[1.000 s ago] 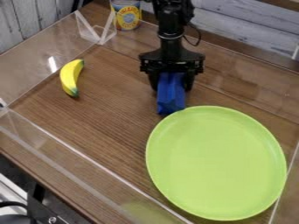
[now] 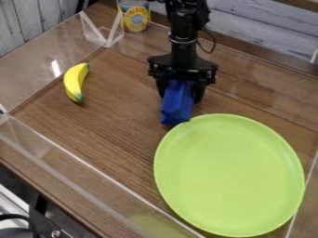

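Observation:
The black arm hangs down at the top centre, its gripper (image 2: 180,80) low over the wooden table, right on a blue object (image 2: 177,104) that stands just behind the large green plate (image 2: 229,174). The gripper's fingers are mostly hidden by the blue object and the gripper body, so whether they are closed on it cannot be made out.
A yellow banana (image 2: 76,82) lies to the left. A can (image 2: 134,17) stands at the back left. Clear plastic walls edge the table (image 2: 93,130). The table is free between banana and plate.
The gripper and blue object have shifted very slightly, and the plate has slid slightly towards the front; the banana is unmoved.

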